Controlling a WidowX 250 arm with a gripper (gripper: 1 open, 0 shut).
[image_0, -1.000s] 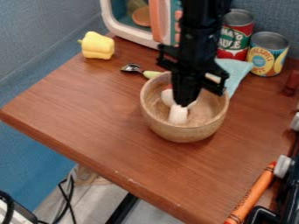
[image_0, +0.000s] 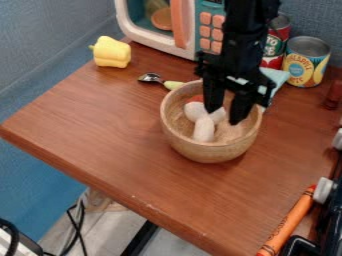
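A wooden bowl (image_0: 207, 147) stands near the middle of the table, holding white objects (image_0: 202, 123) and something reddish at its back. My black gripper (image_0: 225, 108) reaches down from above into the right part of the bowl, beside the white objects. Its tips are dark and plainly apart: it is open, with nothing held between them.
A yellow pepper (image_0: 110, 52) lies at the back left, with a toy microwave (image_0: 158, 20) behind. Cans (image_0: 306, 62) stand at the back right. An orange crayon (image_0: 287, 227) lies at the front right. The left of the wooden table (image_0: 87, 120) is clear.
My gripper has shifted slightly to the right and back within the bowl, uncovering more of the white objects.
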